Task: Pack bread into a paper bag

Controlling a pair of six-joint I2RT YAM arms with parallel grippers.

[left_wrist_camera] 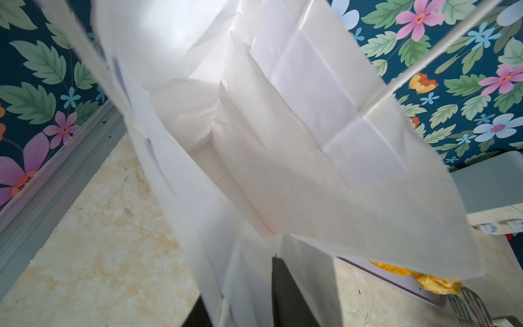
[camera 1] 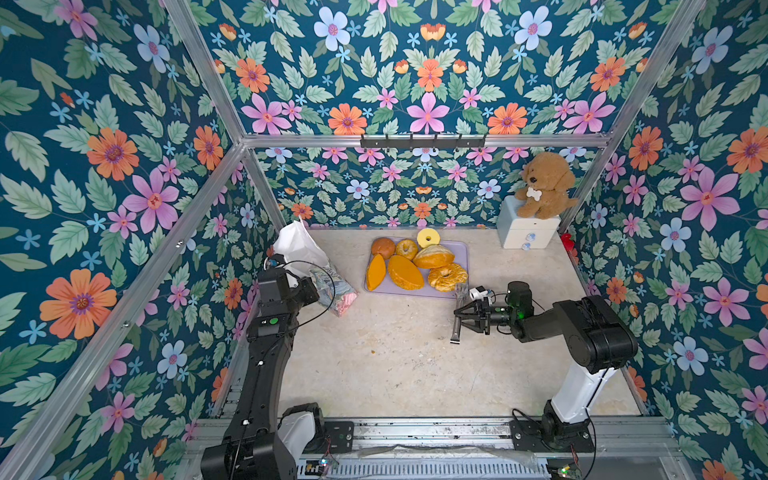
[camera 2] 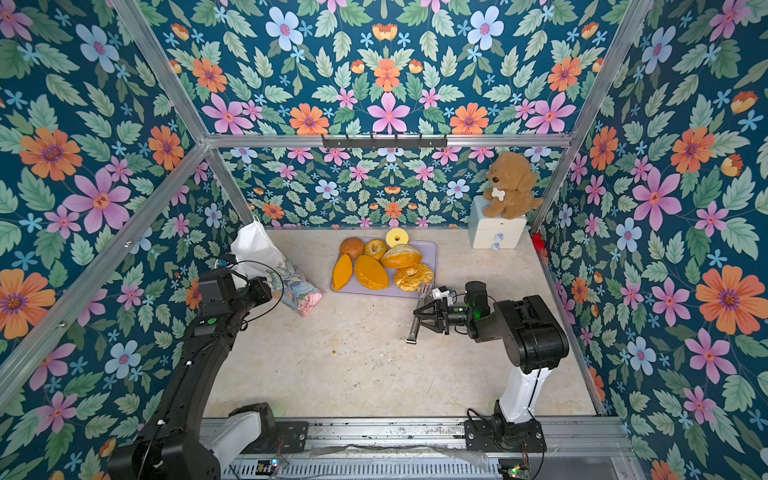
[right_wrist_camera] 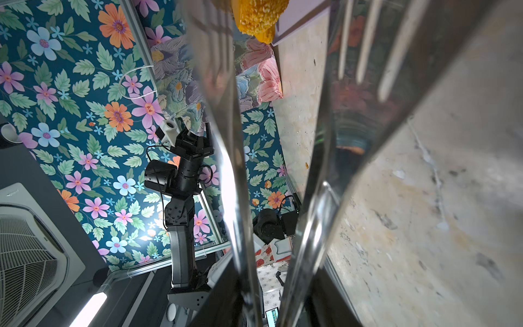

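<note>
A white paper bag [camera 1: 301,242] with a floral lower part [camera 1: 337,294] leans at the left; its wide mouth fills the left wrist view, and no bread shows in the visible part inside. My left gripper is at the bag's near rim, open, with the paper edge between its fingers. My right gripper [camera 1: 464,317] is closed around metal tongs [right_wrist_camera: 321,201], whose forked arms stand apart and empty in the right wrist view. The tong tips are close to the glazed ring bread [camera 1: 448,277] at the near right of the lilac tray [camera 1: 380,289].
More bread fills the tray: a round bun [camera 1: 382,247], orange pieces [camera 1: 405,273], a split roll [camera 1: 433,256] and a pale ring [camera 1: 429,237]. At the back right a toy dog [camera 1: 547,184] sits on a small white cabinet [camera 1: 528,228]. Front table space is bare.
</note>
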